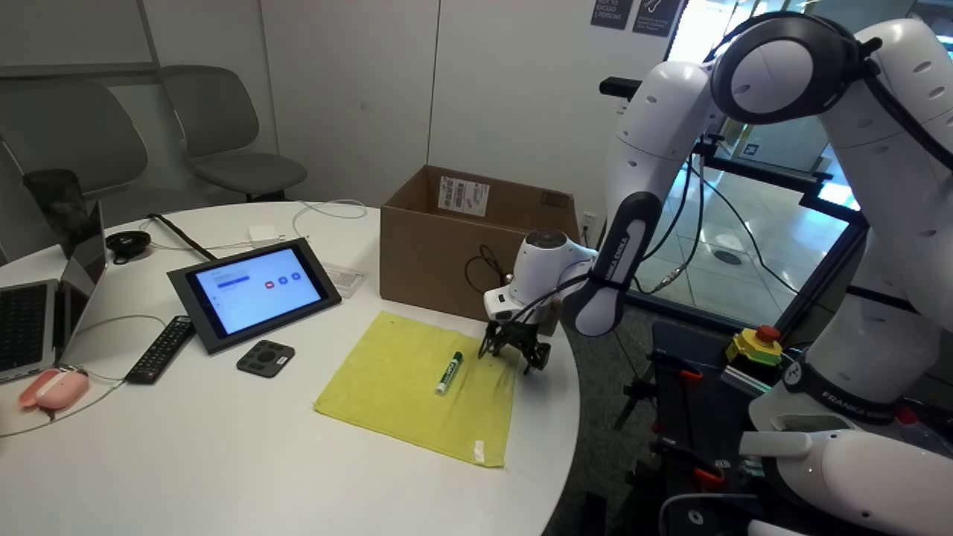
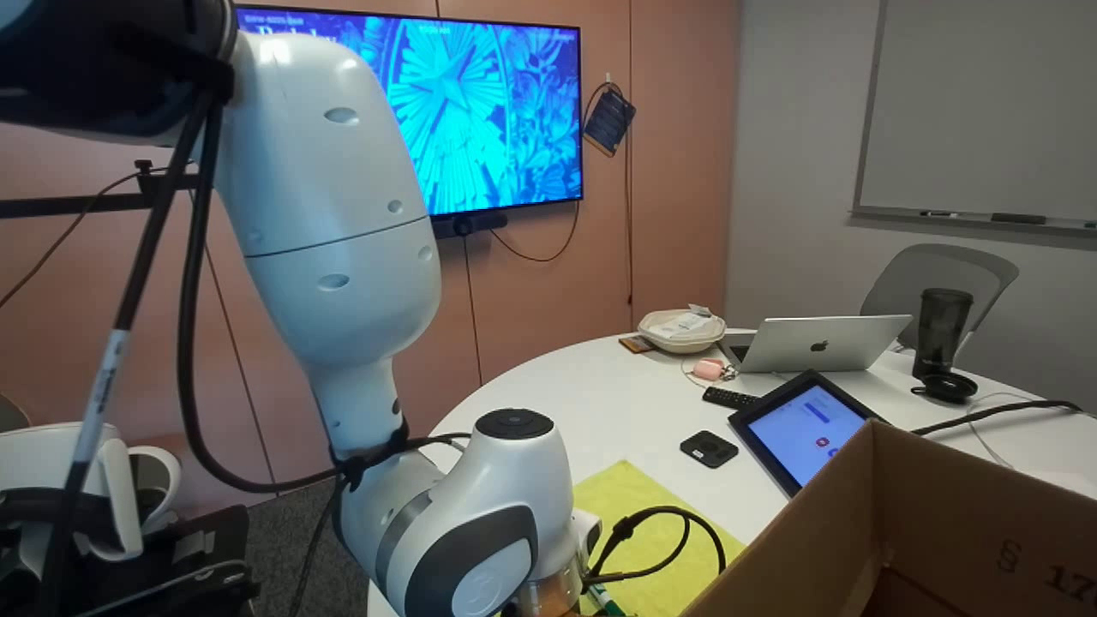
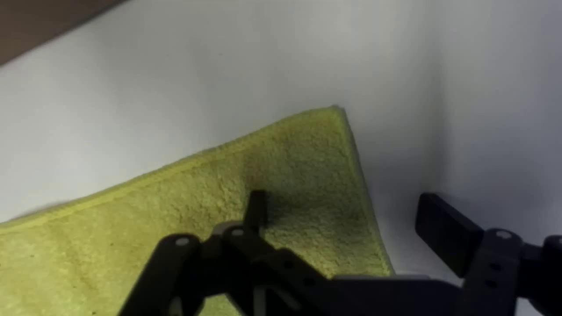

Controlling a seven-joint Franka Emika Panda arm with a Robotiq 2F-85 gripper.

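A yellow cloth (image 1: 402,384) lies flat on the white table, and a green-and-white marker (image 1: 449,372) rests on top of it. My gripper (image 1: 518,353) is low over the cloth's corner on the arm's side, beside the cardboard box. In the wrist view the corner of the cloth (image 3: 311,152) shows ahead of the open gripper. One finger (image 3: 257,208) is above the cloth, the other (image 3: 448,231) past its edge over bare table. Nothing is visibly gripped. The marker is outside the wrist view.
An open cardboard box (image 1: 456,263) stands right behind the gripper. To the left are a tablet (image 1: 259,290), a small black device (image 1: 265,358), a remote (image 1: 161,348) and a laptop (image 1: 45,313). The table's rounded edge is near the gripper. The table's front is clear.
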